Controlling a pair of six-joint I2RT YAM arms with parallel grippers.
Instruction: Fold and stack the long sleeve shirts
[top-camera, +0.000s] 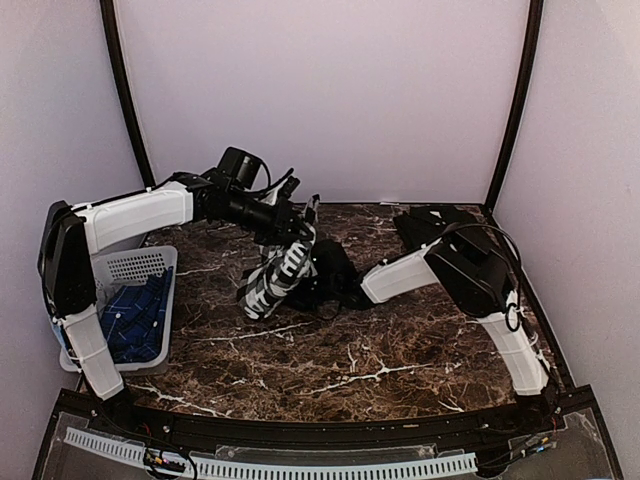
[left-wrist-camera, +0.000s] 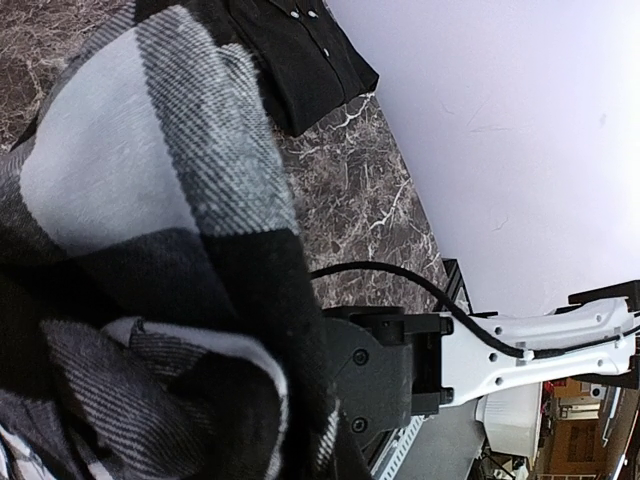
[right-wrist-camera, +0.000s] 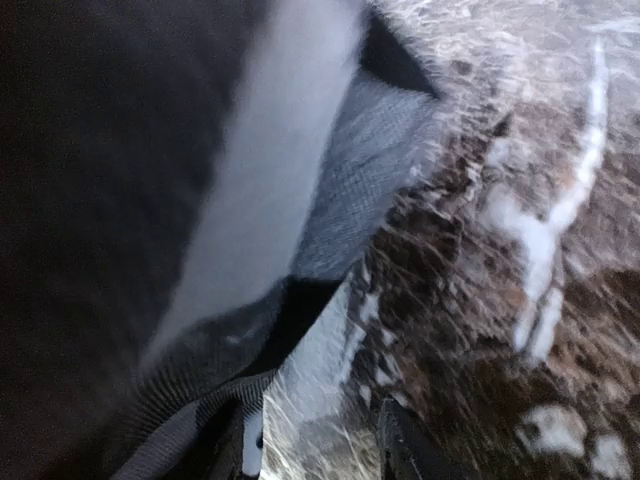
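Note:
A black-and-white checked shirt (top-camera: 284, 279) hangs bunched over the middle of the table, with my left gripper (top-camera: 297, 226) shut on its upper part. In the left wrist view the shirt's cloth (left-wrist-camera: 110, 140) fills the left side and hides the fingertips. My right gripper is low beside the shirt's right side, its fingers apart. Cloth (right-wrist-camera: 290, 150) lies close against its left finger, while the tabletop shows through the gap. A folded black shirt (top-camera: 440, 226) lies at the back right of the table.
At the left stands a white basket (top-camera: 168, 300) with a dark blue checked shirt (top-camera: 135, 318) inside. The front and right of the marbled tabletop (top-camera: 430, 360) are otherwise clear. Walls enclose the back and sides.

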